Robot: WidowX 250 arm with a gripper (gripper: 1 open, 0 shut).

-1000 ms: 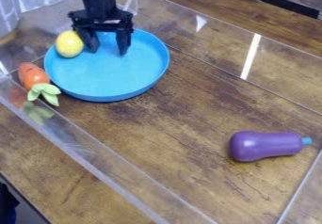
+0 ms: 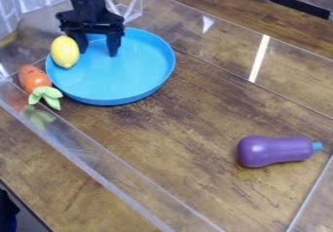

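Note:
My black gripper [image 2: 93,26] hangs at the back left, over the rear of a blue plate [image 2: 124,75]. A yellow lemon-like toy [image 2: 65,53] lies on the plate's left side, left of and just below the gripper. The fingers are open.
An orange carrot toy [image 2: 35,80] with green leaves lies just left of the plate. A purple eggplant [image 2: 274,150] lies at the right on the wooden surface [image 2: 196,168], whose middle is clear. Clear panels edge the area.
The gripper has moved left, and the yellow toy has turned and shifted slightly to the front left. The plate, carrot and eggplant look unchanged.

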